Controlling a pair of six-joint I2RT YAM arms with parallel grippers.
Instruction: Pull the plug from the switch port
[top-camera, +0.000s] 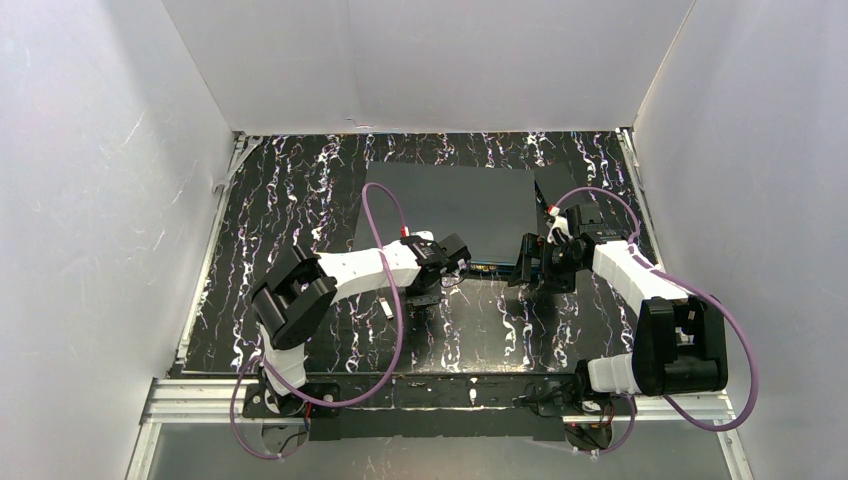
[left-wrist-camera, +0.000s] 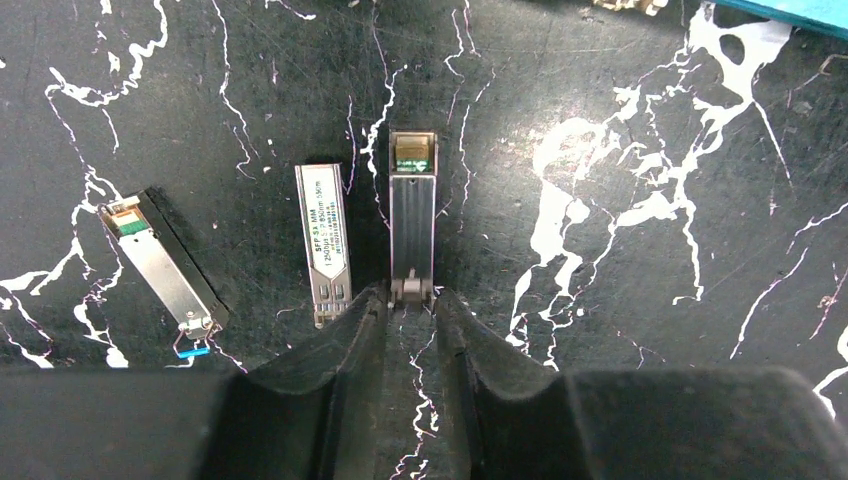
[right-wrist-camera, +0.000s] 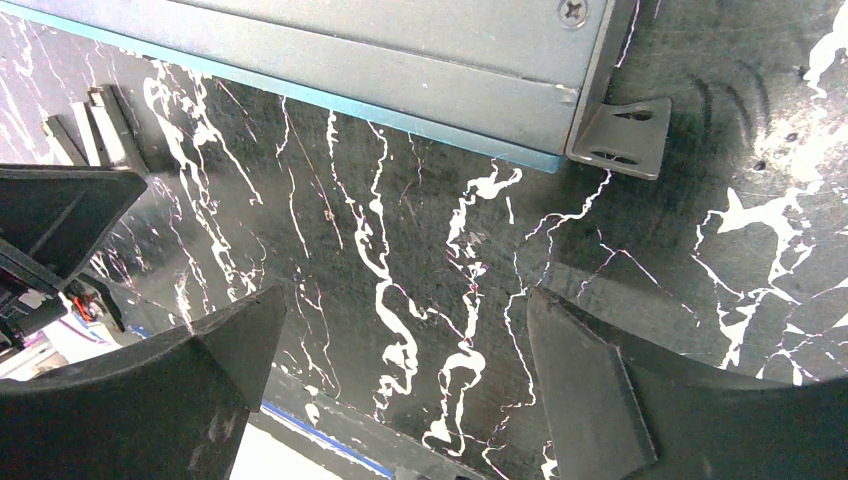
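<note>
The dark switch (top-camera: 455, 210) lies at the back middle of the table; its blue-edged front (right-wrist-camera: 480, 148) shows in the right wrist view. Three metal plugs rest loose on the marble: a tilted plug (left-wrist-camera: 165, 265), a labelled plug (left-wrist-camera: 325, 245) and a dark-topped plug (left-wrist-camera: 412, 230). My left gripper is part open, its fingertips on either side of the dark-topped plug's near end; contact cannot be made out. In front of the switch's right end, my right gripper stands wide open and empty.
A purple cable (top-camera: 398, 320) loops over the left arm, and another purple cable (top-camera: 740, 340) over the right. The table between the two grippers is clear. A flat metal bracket (right-wrist-camera: 630, 140) juts from the switch's corner.
</note>
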